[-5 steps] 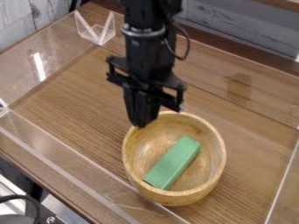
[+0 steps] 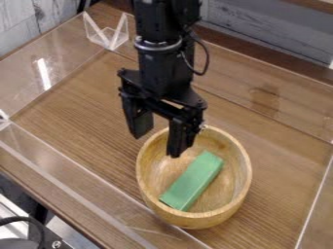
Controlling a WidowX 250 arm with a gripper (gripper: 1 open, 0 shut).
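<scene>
My black arm hangs from the top centre, its gripper point(image 2: 162, 124) open above the back rim of a round wooden bowl point(image 2: 231, 204). A green block point(image 2: 193, 179) lies in the front right part of the bowl, apart from the gripper. No object shows between the fingers.
The wooden table point(image 2: 72, 117) has free room left of the bowl and at the back right. A clear plastic piece point(image 2: 107, 27) stands at the back left. A black cable point(image 2: 29, 226) shows at the lower left corner.
My gripper has come lower and toward the front, closer to the bowl. The bowl and green block have stayed in place.
</scene>
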